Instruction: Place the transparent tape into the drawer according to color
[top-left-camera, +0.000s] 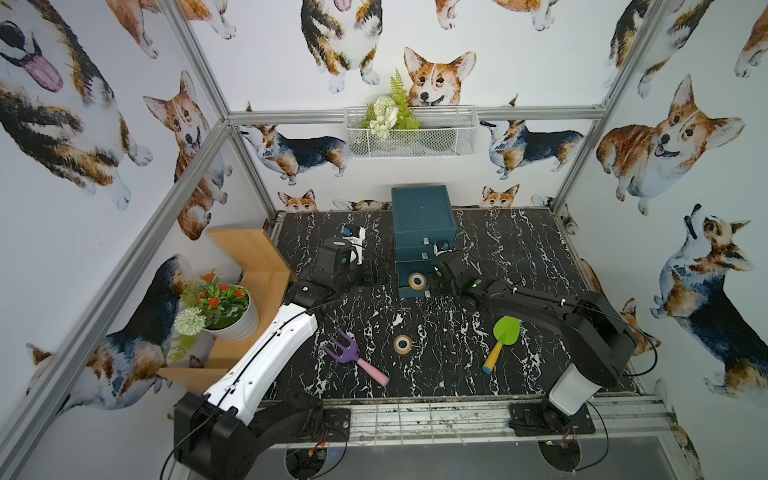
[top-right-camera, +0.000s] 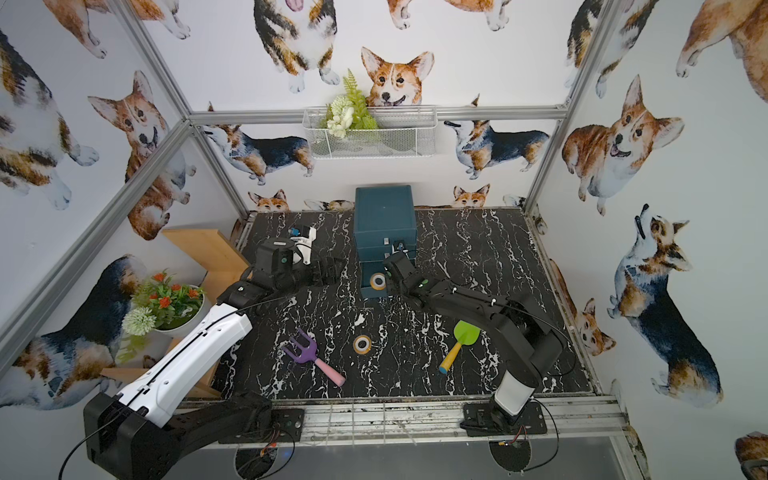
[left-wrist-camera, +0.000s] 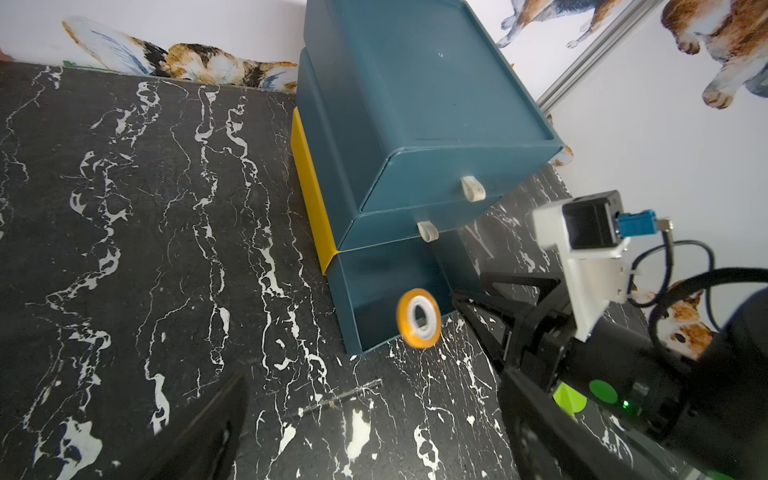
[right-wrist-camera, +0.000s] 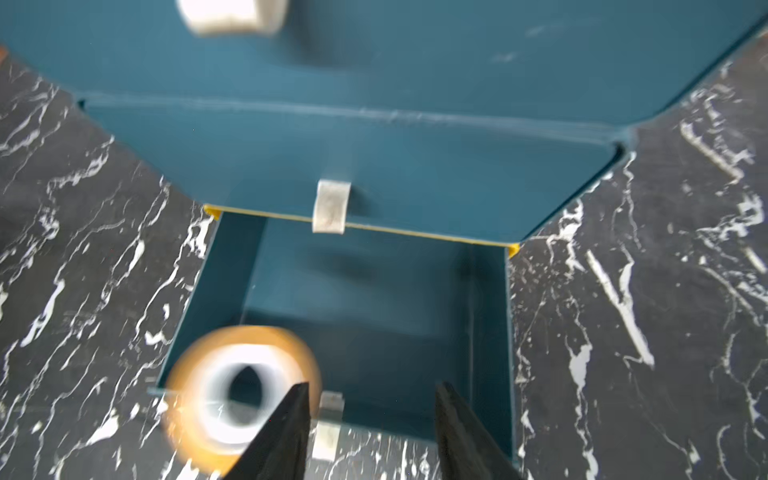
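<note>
A blurred orange-rimmed tape roll (top-left-camera: 417, 274) (left-wrist-camera: 405, 318) (right-wrist-camera: 194, 392) appears over the pulled-out bottom drawer (left-wrist-camera: 346, 308) (right-wrist-camera: 360, 296), just beside the fingertips of my right gripper. Those fingers stand apart with nothing visible between them. A second roll (top-left-camera: 402, 353) (top-right-camera: 362, 353) lies on the table in front. The blue cabinet (top-left-camera: 422, 212) has yellow on its bottom level. My left gripper stands open, left of the drawer.
A purple fork (top-left-camera: 345, 350) and green-yellow trowel (top-left-camera: 505, 329) lie in front. A wooden stand (top-left-camera: 248, 236) with a potted plant is at the left. The table behind my left gripper is mostly clear.
</note>
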